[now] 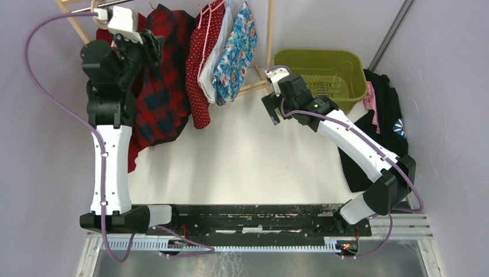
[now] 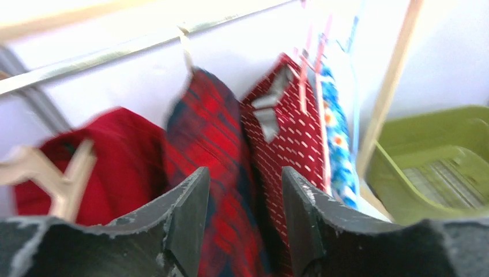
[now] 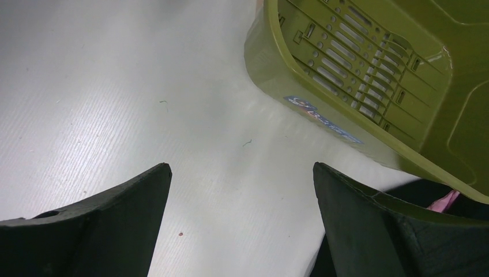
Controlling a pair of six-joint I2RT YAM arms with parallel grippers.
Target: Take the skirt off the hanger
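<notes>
On the rack's rod hang a plain red garment [image 2: 124, 153], a red-and-navy plaid garment [image 1: 167, 86], a dark red dotted one [image 1: 202, 63], a white one [image 1: 214, 64] and a blue floral one [image 1: 237, 55]. I cannot tell which is the skirt. My left gripper [image 1: 154, 49] is before the plaid garment in the top view; its fingers [image 2: 193, 196] stand apart with the plaid cloth behind the gap, and nothing shows held. A blurred wooden hanger [image 2: 57, 179] is left of them. Over the bare floor beside the basket, my right gripper is open and empty.
A green basket [image 1: 362, 86] stands at the back right. Black clothing [image 1: 352, 161] and a pink cloth [image 1: 369, 104] lie beside it. The rack's rod [image 2: 132, 49] and wooden post [image 1: 270, 34] border the hanging clothes. The middle of the white floor is clear.
</notes>
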